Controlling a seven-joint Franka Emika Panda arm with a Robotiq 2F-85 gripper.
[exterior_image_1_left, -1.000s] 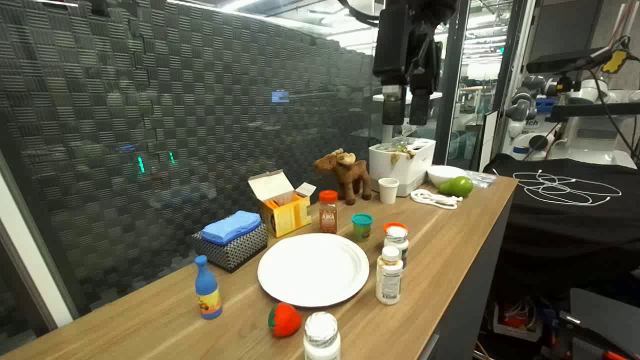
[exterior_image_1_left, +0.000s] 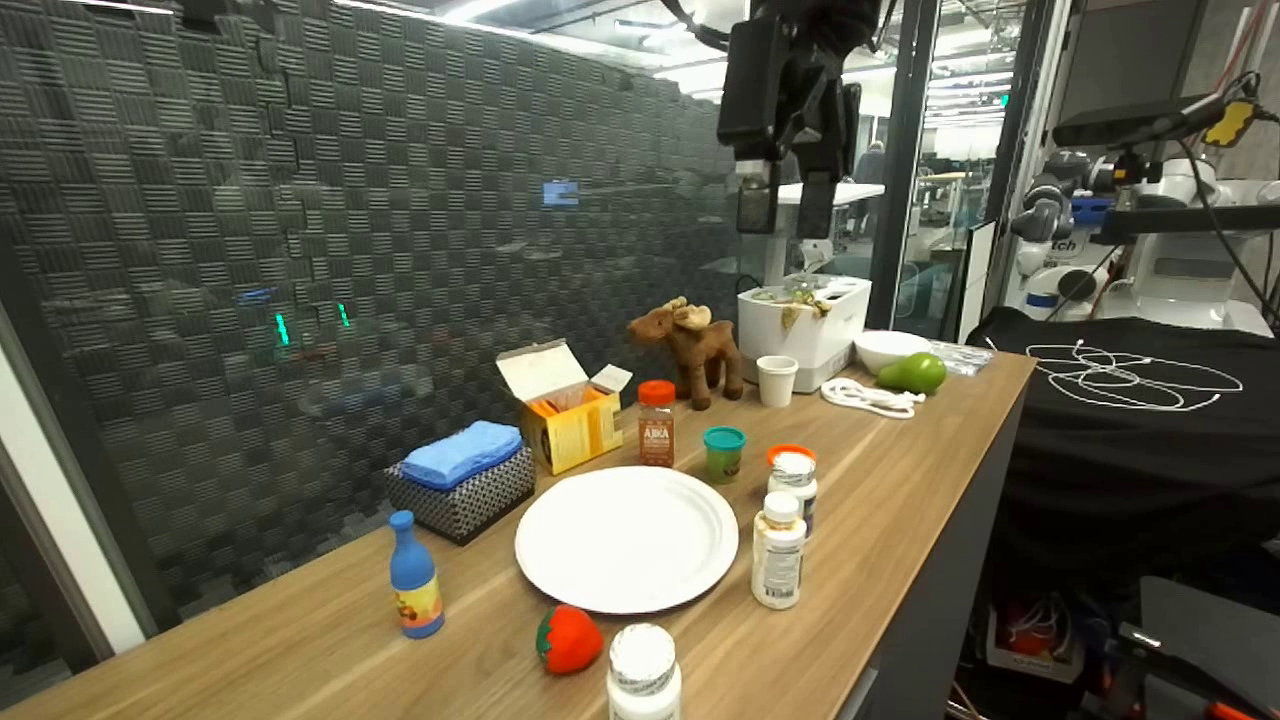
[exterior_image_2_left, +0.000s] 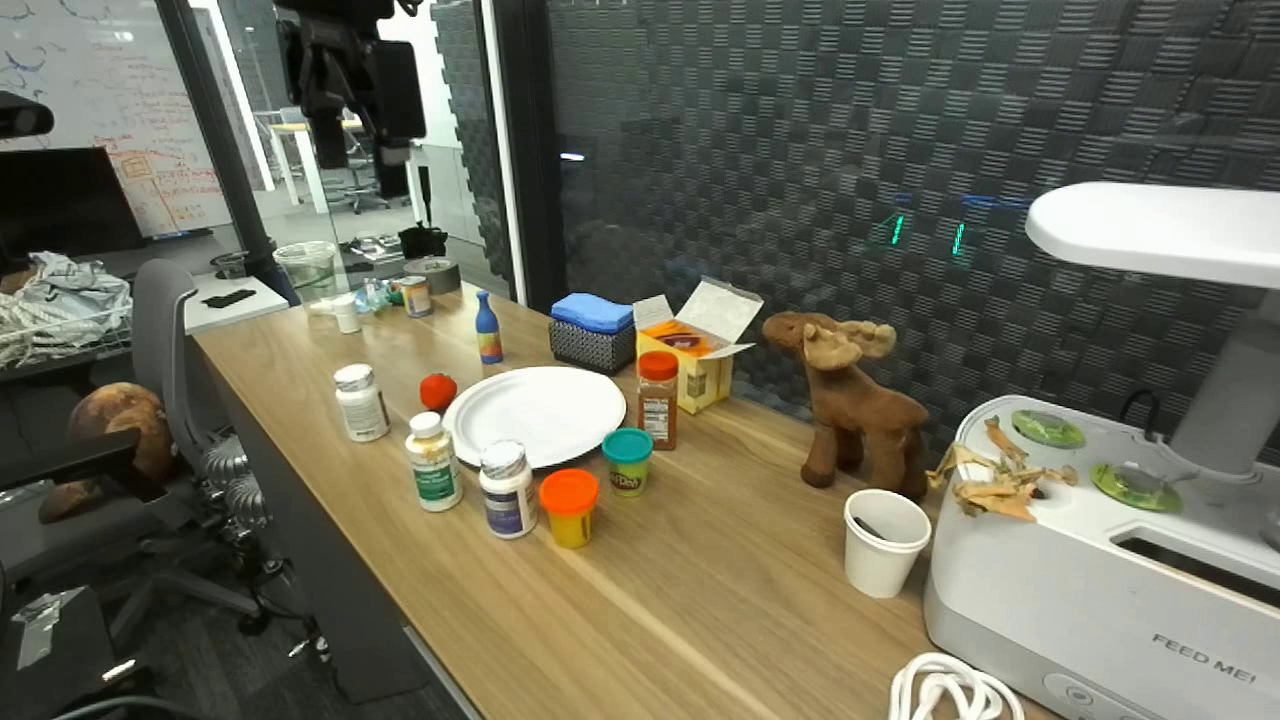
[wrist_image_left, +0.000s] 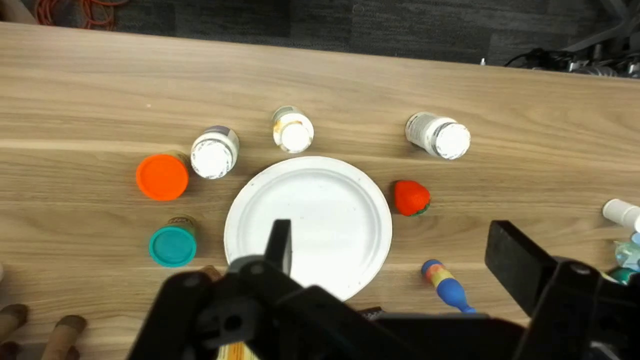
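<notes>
High above the counter hangs my gripper (exterior_image_1_left: 782, 216), open and empty, its two fingers wide apart. In the wrist view the gripper spans the white plate's lower right side from well above. The plate (wrist_image_left: 312, 204) is bare. Beside it lies a red strawberry (wrist_image_left: 411, 197), and a blue bottle with a yellow label (exterior_image_1_left: 416, 582) stands to the left. Three white pill bottles, among them one with a green label (exterior_image_2_left: 433, 462), line the plate's front side. A teal-lidded tub (exterior_image_2_left: 626, 461) and an orange-lidded tub (exterior_image_2_left: 569, 506) stand close by.
Along the back are a blue cloth on a woven box (exterior_image_1_left: 461, 480), an open yellow box (exterior_image_1_left: 573, 426), a red-capped spice jar (exterior_image_1_left: 656, 426) and a plush moose (exterior_image_1_left: 696, 348). A white planter (exterior_image_1_left: 806, 336), paper cup (exterior_image_1_left: 777, 379) and green pear (exterior_image_1_left: 918, 373) occupy the far end.
In exterior view 1 my gripper has shifted left and slightly up, still open. Nothing on the counter has moved.
</notes>
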